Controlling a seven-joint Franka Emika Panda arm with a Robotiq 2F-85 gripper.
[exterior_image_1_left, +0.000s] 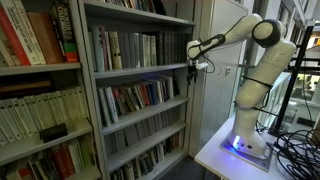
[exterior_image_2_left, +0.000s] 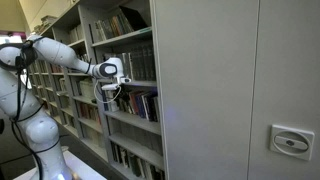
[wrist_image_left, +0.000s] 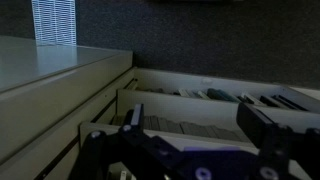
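My gripper (exterior_image_1_left: 192, 75) hangs from the outstretched white arm (exterior_image_1_left: 262, 85), near the right end of the bookshelf (exterior_image_1_left: 97, 95). In exterior view 2 the white wrist (exterior_image_2_left: 114, 70) stands in front of shelves holding books. Looking down in the wrist view, the two dark fingers (wrist_image_left: 135, 117) are wide apart at the bottom, with shelf edges and rows of books (wrist_image_left: 200, 129) visible beyond the gap. Nothing shows between them, so the gripper is open. Its fingertips are too small to make out in the exterior views.
Books (exterior_image_1_left: 139, 97) fill much of several shelves. A pale cabinet wall (exterior_image_2_left: 210, 90) adjoins the bookcase. The arm's base stands on a white table (exterior_image_1_left: 222, 160), with a tangle of black cables to the right of the base. Loose black cables (exterior_image_1_left: 298, 150) hang behind the base.
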